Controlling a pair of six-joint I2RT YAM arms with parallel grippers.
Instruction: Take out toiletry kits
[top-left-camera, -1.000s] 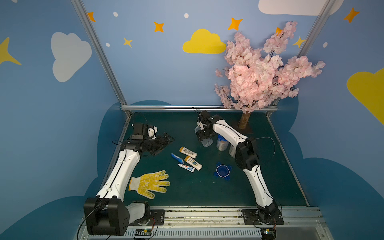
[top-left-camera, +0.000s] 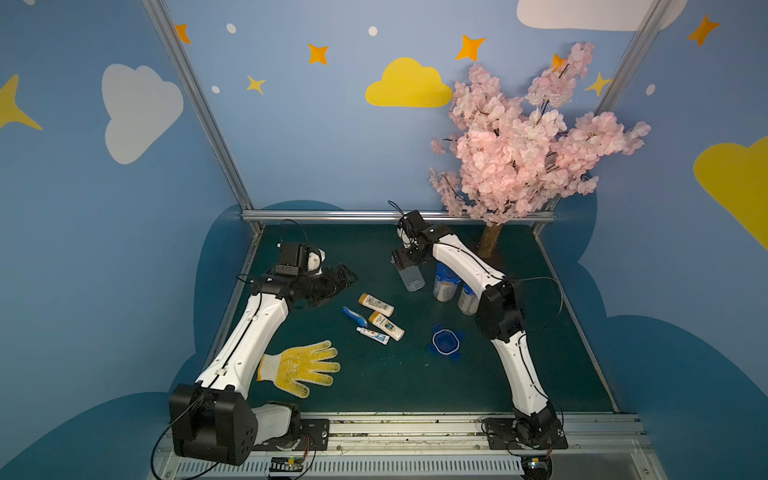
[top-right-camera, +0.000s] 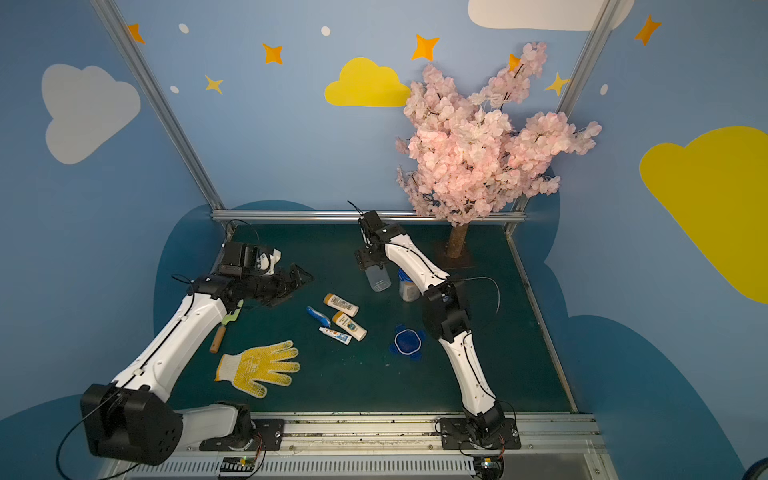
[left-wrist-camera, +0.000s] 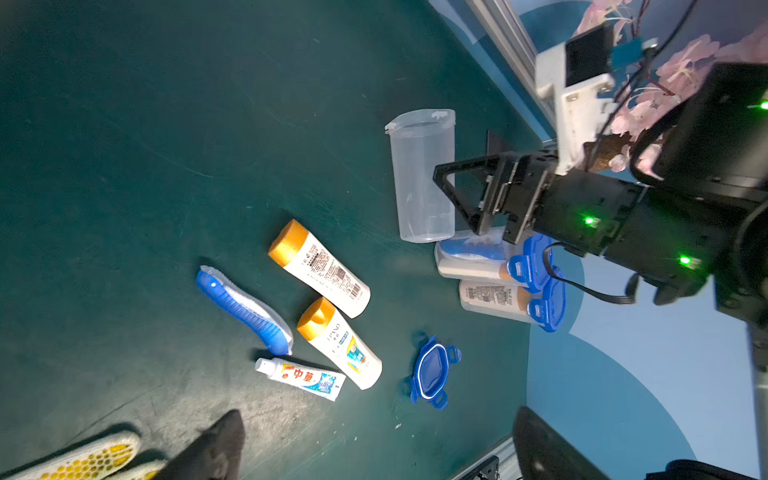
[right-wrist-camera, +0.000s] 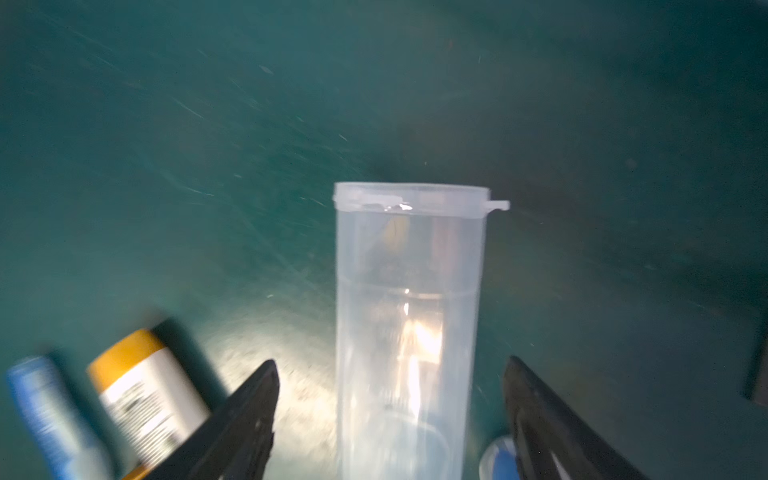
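A clear, empty container (left-wrist-camera: 424, 176) appears to lie on its side near the back of the table, rim toward the rear. Over it, my right gripper stands open, its fingers apart on either side of the container's lower part in the right wrist view. A blue lid (left-wrist-camera: 433, 373) lies separately on the table. Loose in the middle are two orange-capped bottles (left-wrist-camera: 322, 269) (left-wrist-camera: 340, 342), a blue toothbrush (left-wrist-camera: 244, 308) and a toothpaste tube (left-wrist-camera: 304, 377). My left gripper is open above the table to their left, nothing between its fingers.
Two blue-lidded containers (left-wrist-camera: 480, 257) (left-wrist-camera: 492, 300) with items inside stand right of the empty one, close to the right arm. A yellow glove (top-left-camera: 301, 369) lies front left, a wooden-handled tool (top-right-camera: 217, 337) beside the left arm. The front centre is clear.
My right gripper has shifted slightly back and up, showing more of the clear container's lower end. The left gripper has edged right and back. The toiletries have not moved.
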